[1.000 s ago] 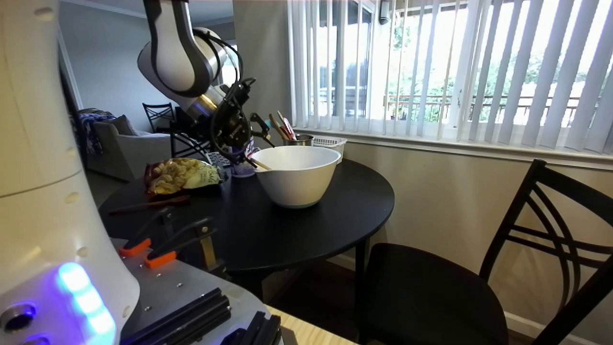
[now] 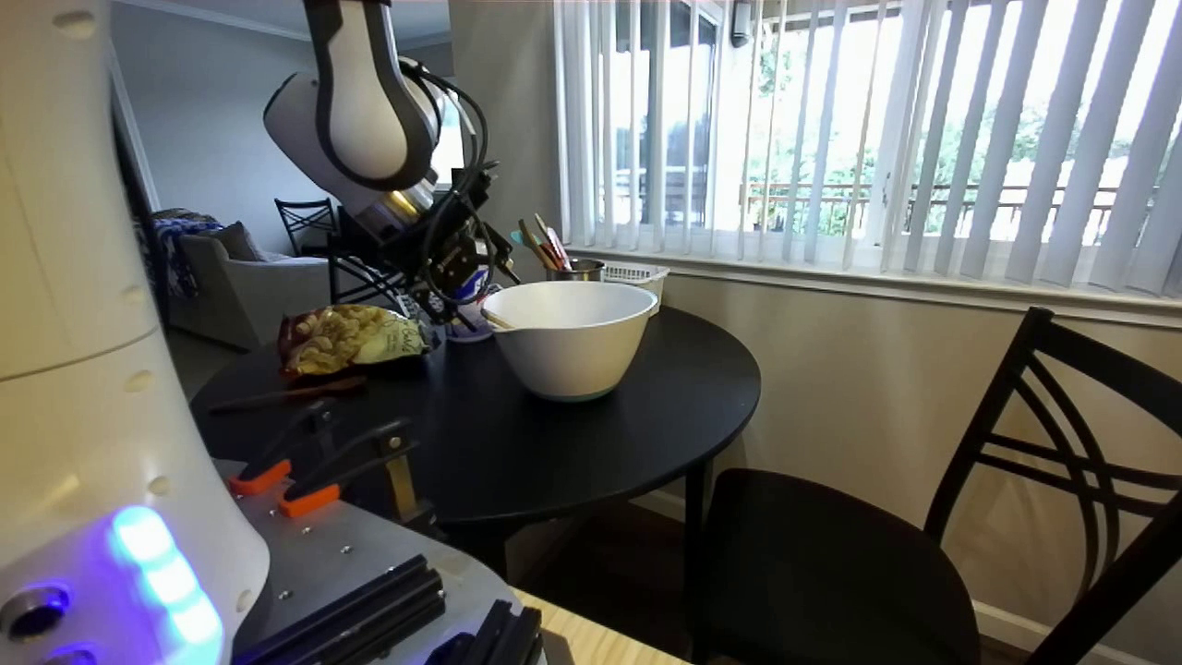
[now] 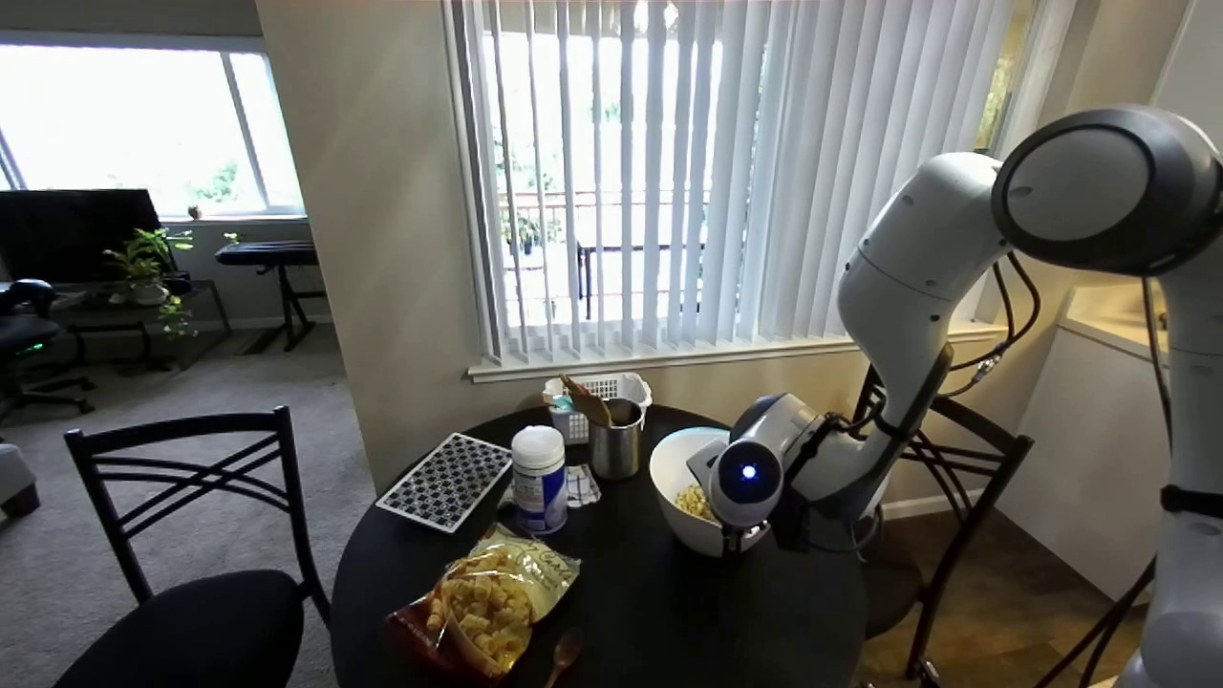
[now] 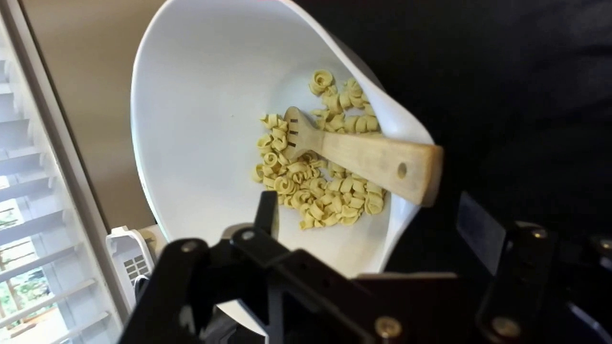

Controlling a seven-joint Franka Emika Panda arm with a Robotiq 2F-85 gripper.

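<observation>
A large white bowl stands on the black round table and holds curled pasta, seen from above in the wrist view. Inside it leans a slotted wooden spoon; its head lies on the pasta and its handle crosses the rim, end sticking out. My gripper is open at the bowl's rim, its fingers apart. One finger shows over the bowl's inside, the other beyond the rim. The handle end lies between them in that view, with no finger visibly touching it. In exterior view 2 the arm hides the fingers.
An open pasta bag, a white and purple canister, a metal utensil pot and a white basket share the table. A dark spoon lies near the bag. The table right of the bowl is clear.
In exterior view 1 my gripper has turned and shifted slightly left at the bowl's rim, while the arm link above has swung right. The bowl has stayed in place.
</observation>
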